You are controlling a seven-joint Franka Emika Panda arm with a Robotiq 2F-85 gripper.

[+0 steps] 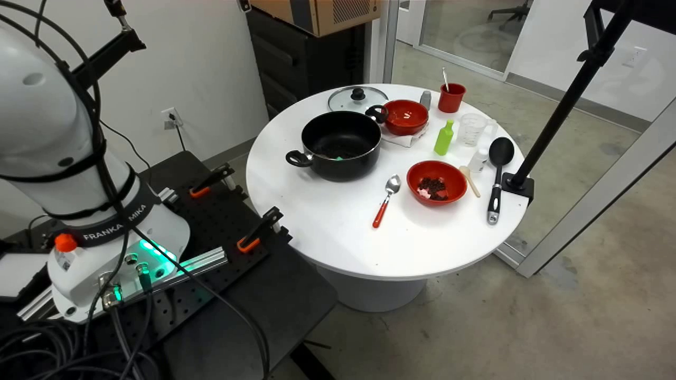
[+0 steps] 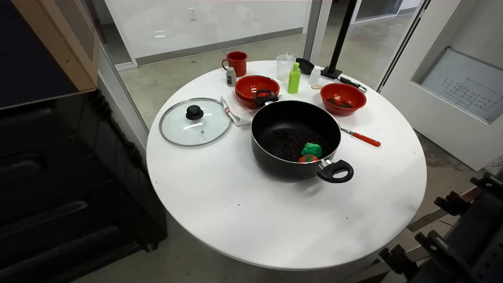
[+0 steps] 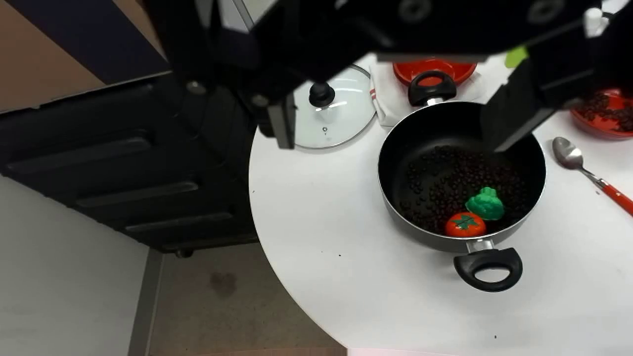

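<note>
My gripper shows only in the wrist view, high above the table, its fingers wide apart and nothing between them. Below it stands a black two-handled pot [image 2: 296, 106]. Inside lie dark beans [image 3: 442, 189], a toy tomato [image 3: 466, 225] and a green toy vegetable [image 3: 486, 204], close to the near handle. The glass lid [image 2: 177, 125] with a black knob rests flat on the table, apart from the pot. A red-handled spoon [image 1: 384, 202] lies between the pot and a red bowl [image 1: 456, 177], which holds dark beans and some pinkish pieces.
More red bowls [image 2: 257, 85] are stacked on a cloth [image 2: 239, 113] behind the pot. Farther back are a red mug [image 2: 237, 63], grey shaker [image 2: 231, 77], green bottle [image 2: 293, 79], clear measuring cup [image 1: 470, 129] and black ladle [image 1: 500, 155]. The near part of the table [image 2: 264, 221] is clear.
</note>
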